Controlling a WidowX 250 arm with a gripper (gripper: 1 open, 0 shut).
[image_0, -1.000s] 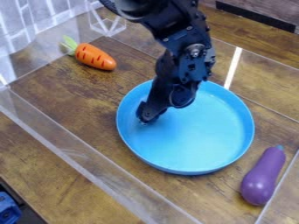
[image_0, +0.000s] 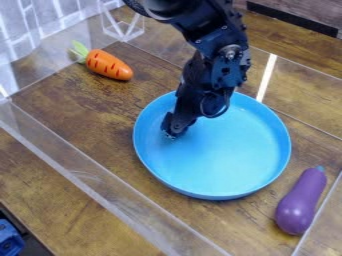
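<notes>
My black gripper (image_0: 193, 115) reaches down from the top into the back-left part of a round blue plate (image_0: 225, 160). Its fingers are open, with the lower tip at the plate's left inner area. Nothing shows clearly between them, though the dark parts overlap and partly hide that spot.
An orange carrot toy (image_0: 107, 65) lies on the wooden surface at upper left. A purple eggplant toy (image_0: 301, 200) lies right of the plate, near the front. A blue object (image_0: 7, 238) is cut off at the lower left corner. The wood left of the plate is clear.
The gripper has shifted very slightly over the plate. The plate and toys have stayed where they were.
</notes>
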